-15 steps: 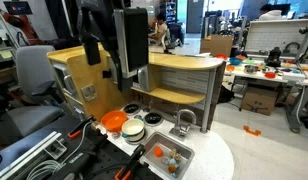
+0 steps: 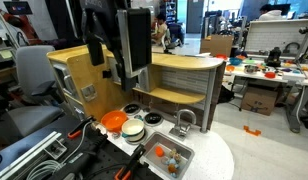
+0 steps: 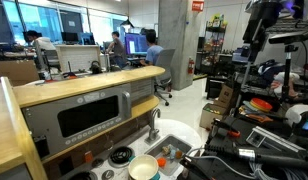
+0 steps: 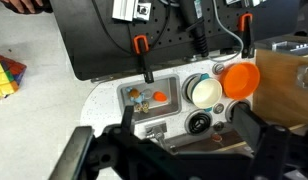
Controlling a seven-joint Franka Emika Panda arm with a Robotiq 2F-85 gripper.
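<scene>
High above the toy kitchen counter, my gripper stands open, with its dark fingers wide apart at the bottom of the wrist view and nothing between them. It also shows in exterior view 1, large and close to the camera. Below it, the grey sink (image 2: 199,160) holds several small items, including an orange-red one (image 4: 159,97). An orange bowl (image 4: 240,80) and a cream bowl (image 4: 206,93) are beside the sink, by the round black burners (image 4: 198,122). The gripper touches none of these.
A silver faucet (image 2: 183,122) rises behind the sink. The wooden cabinet unit with a silver microwave (image 3: 94,118) stands along the counter's back. Cables and black clamps (image 4: 144,55) lie on the dark table beside the counter. Bare white counter (image 2: 216,150) lies right of the sink.
My gripper has shifted and turned slightly in exterior view 1. The bowls, sink and small items have stayed where they were.
</scene>
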